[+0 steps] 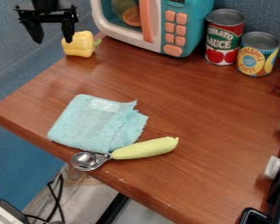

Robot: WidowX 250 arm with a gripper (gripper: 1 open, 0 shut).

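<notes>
At the top left my black gripper [52,30] hangs open over the table's back left corner, just above and left of a yellow toy pepper [80,45], with nothing visible between its fingers. A light blue folded cloth [95,122] lies on the wooden table [201,105]. In front of it lies a metal scoop [88,161] with a pale yellow-green elongated handle [149,148].
A teal toy microwave [178,26] stands at the back, with a tomato sauce can [223,39] and a second can [257,57] to its right. Dark appliances [276,192] line the right edge. The middle right of the table is clear.
</notes>
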